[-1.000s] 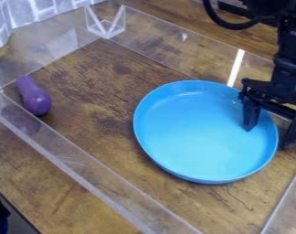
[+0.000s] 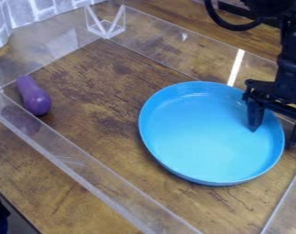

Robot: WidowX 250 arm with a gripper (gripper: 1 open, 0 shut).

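Observation:
A round blue plate (image 2: 206, 137) lies on the wooden table at the centre right. My black gripper (image 2: 272, 117) is low over the plate's right rim, its near finger reaching inside the rim; whether it is open or shut on the rim is hard to tell. A purple eggplant-like toy (image 2: 34, 96) lies at the left, well apart from the plate.
Clear plastic walls (image 2: 138, 212) edge the wooden work area, with a small white frame (image 2: 104, 26) at the back left corner. The wood between the toy and the plate (image 2: 89, 119) is bare.
The plate is a little further to the right than a second ago, along with my gripper at its rim. The purple toy has not moved.

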